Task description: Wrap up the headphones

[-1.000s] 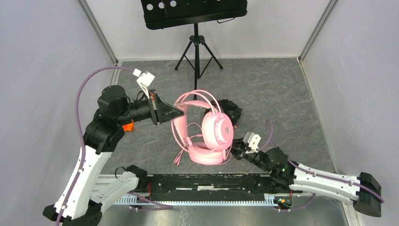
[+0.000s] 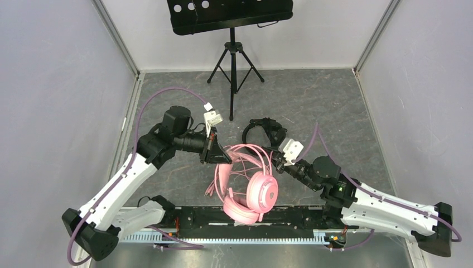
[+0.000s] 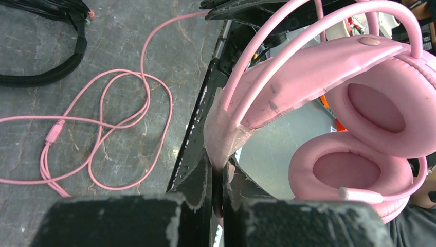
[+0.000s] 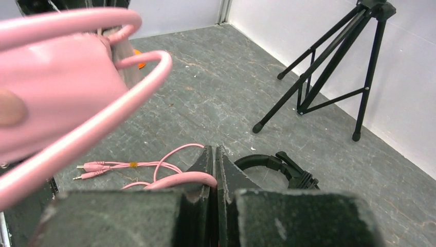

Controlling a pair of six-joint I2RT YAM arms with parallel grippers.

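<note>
Pink headphones (image 2: 261, 192) hang over the front edge of the floor area, ear cups to the front. My left gripper is shut on the headband end, where clear film or tape covers it. My right gripper, behind and right of the headphones in the top view, is shut on their pink cable (image 4: 180, 178). The rest of the cable lies looped on the grey floor, with its plugs (image 4: 95, 166) at the left in the right wrist view.
A coiled black headset (image 2: 268, 125) lies on the floor behind my right gripper. A black music stand (image 2: 233, 61) stands at the back. Pale walls bound both sides. The floor at the back right is clear.
My left gripper has moved right and toward the front with the headphones, which now sit lower in the top view. My right gripper has moved a little toward the back.
</note>
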